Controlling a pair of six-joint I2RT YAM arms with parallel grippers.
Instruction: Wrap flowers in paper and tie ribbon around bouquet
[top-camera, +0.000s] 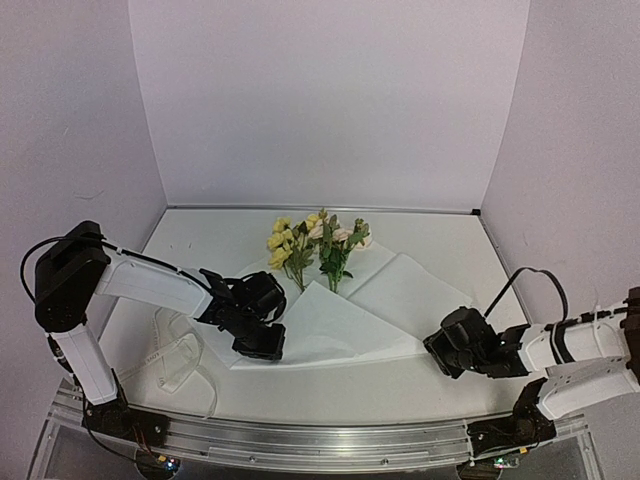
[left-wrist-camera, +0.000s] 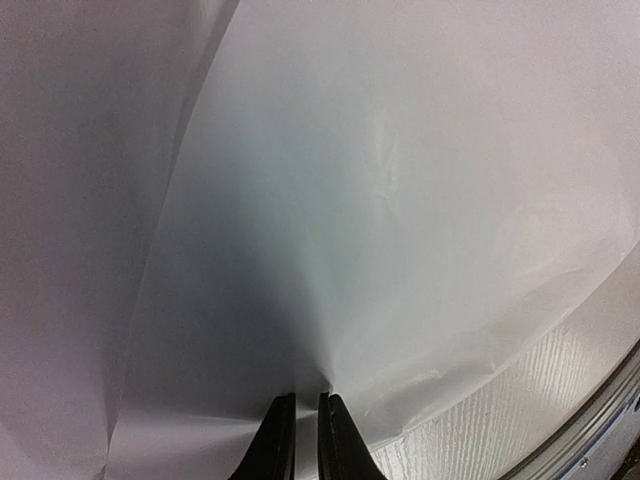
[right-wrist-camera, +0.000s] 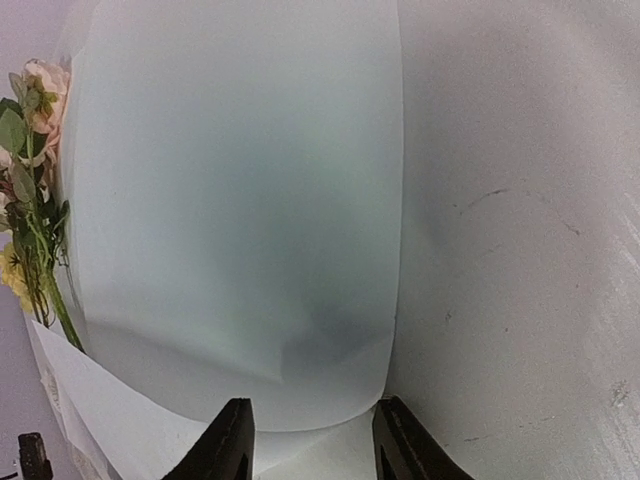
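Observation:
Yellow and pale pink fake flowers (top-camera: 311, 240) lie with green stems at the back middle, on white wrapping paper (top-camera: 320, 330) whose front part is folded toward them. In the right wrist view, the flowers (right-wrist-camera: 35, 165) show at the left edge. My left gripper is nearly closed at the paper's front left; creases run together at its fingertips, so it is shut on the paper. Over the front right edge stands my right gripper, its fingers wide apart, the paper's edge passing between and under them without a visible pinch.
A loose pale ribbon (top-camera: 180, 362) lies on the left of the table, beside the left arm. Along the front runs a metal rail (top-camera: 330, 440). Bare table (top-camera: 330, 392) shows in front of the paper and at the back right.

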